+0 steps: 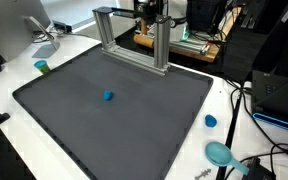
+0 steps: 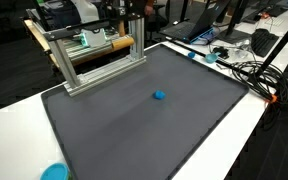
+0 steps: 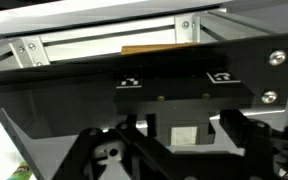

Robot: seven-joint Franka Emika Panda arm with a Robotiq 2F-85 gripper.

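Note:
In the wrist view my gripper is at the lower middle, close against a black crossbar (image 3: 54, 88). Its dark fingers merge with a dark block (image 3: 189, 92) on the bar. A pale patch shows between them, but their opening is hard to judge and no held object can be made out. In exterior view 1 the arm is at the top edge by a metal frame (image 1: 162, 45), its fingertips hidden. On the dark mat (image 1: 99, 125) lies a small blue piece (image 1: 108, 95), also visible as the blue piece (image 2: 159, 95) in exterior view 2.
A green cup (image 1: 42, 67) stands beyond the mat's left corner. At the right are a blue disc (image 1: 210, 121) and a turquoise funnel-like item (image 1: 224, 156), with cables nearby. Behind the crossbar is a strip of wood-coloured material (image 3: 159, 48). Most of the mat is bare.

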